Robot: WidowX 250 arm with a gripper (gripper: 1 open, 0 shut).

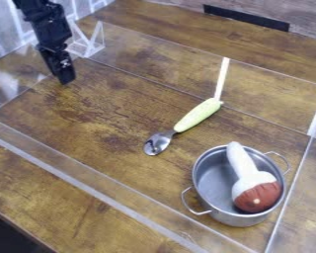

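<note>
My dark gripper (58, 74) hangs low at the upper left edge of the wooden tray area, apart from the objects; whether its fingers are open or shut is too small to tell. A metal spoon (158, 141) lies in the middle, with its pale green handle pointing up and to the right. At the lower right a steel pot (215, 193) holds a white and reddish-brown object (257, 195), perhaps a toy mushroom or similar.
Clear plastic walls (94, 156) border the wooden surface (88, 198). The left and middle-left of the surface is bare.
</note>
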